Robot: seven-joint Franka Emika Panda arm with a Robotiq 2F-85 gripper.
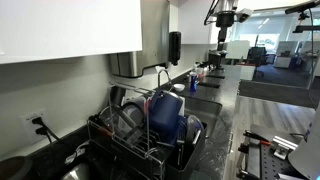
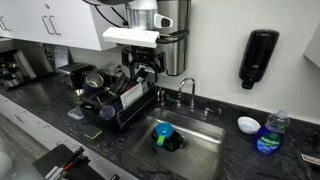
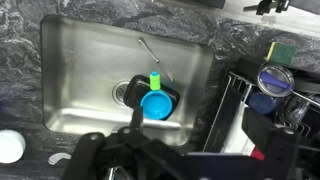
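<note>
My gripper hangs high above the counter, open, with nothing between its fingers. In exterior view 2 the gripper (image 2: 141, 72) is in front of the wall, above the dish rack (image 2: 122, 116). Down in the steel sink (image 3: 85, 75) lies a round blue dish (image 3: 156, 105), against or in a black item (image 3: 135, 92). The blue dish has a small green handle (image 3: 155, 80). A thin utensil (image 3: 154, 56) lies on the sink floor. The blue dish (image 2: 164, 130) is well below the gripper and apart from it.
Plates, cups and other dishes fill the rack (image 1: 158, 153). The faucet (image 2: 192, 92) rises behind the sink. A white bowl (image 2: 248, 125) and a blue soap bottle (image 2: 271, 134) stand right of it. A black dispenser (image 2: 259, 56) hangs on the wall. Much of the sink floor is bare.
</note>
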